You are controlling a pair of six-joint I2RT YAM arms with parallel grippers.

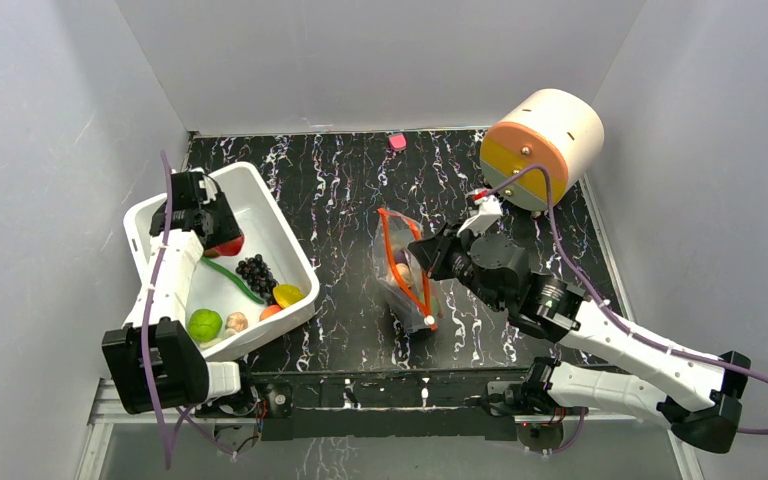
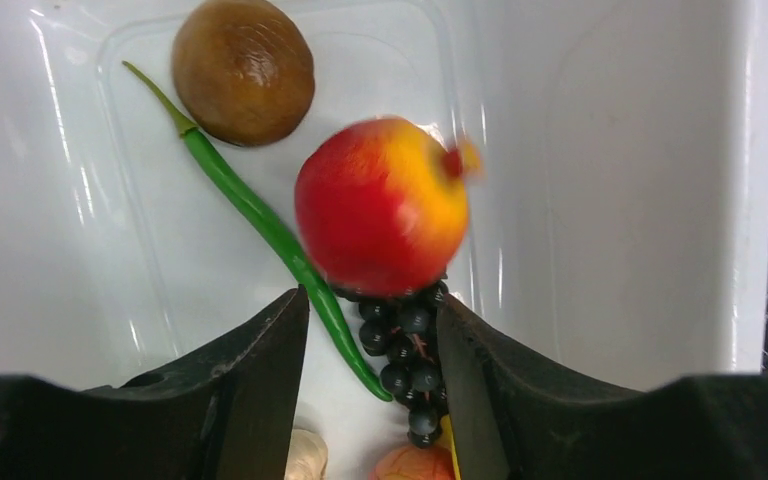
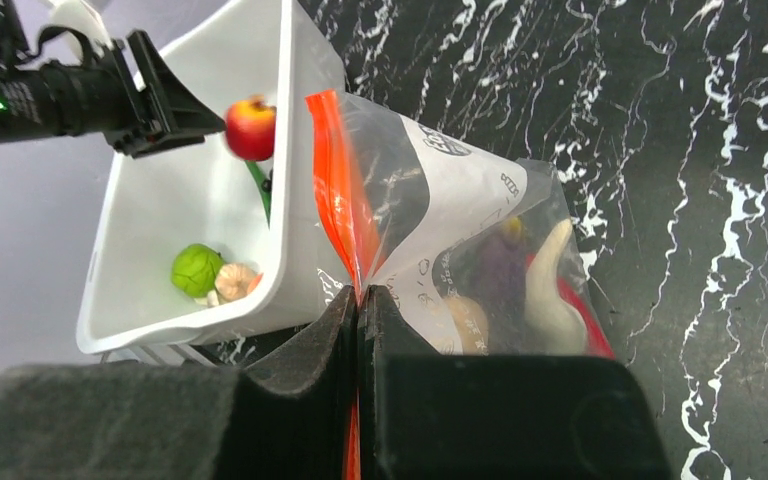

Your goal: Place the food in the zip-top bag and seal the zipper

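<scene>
In the left wrist view a red and yellow apple (image 2: 380,210) is blurred beyond the tips of my left gripper, over the white bin. The fingers stand apart with nothing between them; in the right wrist view the apple (image 3: 250,128) shows just past their tips. My right gripper is shut on the orange-edged rim of the clear zip top bag (image 3: 440,190). The bag stands with its mouth spread in the top view, and holds several food pieces, including a pale curved one (image 3: 550,295).
The white bin (image 1: 295,245) holds a brown round item (image 2: 243,72), a green chili (image 2: 250,208), black grapes (image 1: 256,276), a yellow fruit (image 1: 288,295) and other produce. A pink block (image 1: 397,142) and a large cylinder (image 1: 550,140) stand at the back. Clear table lies between bin and bag.
</scene>
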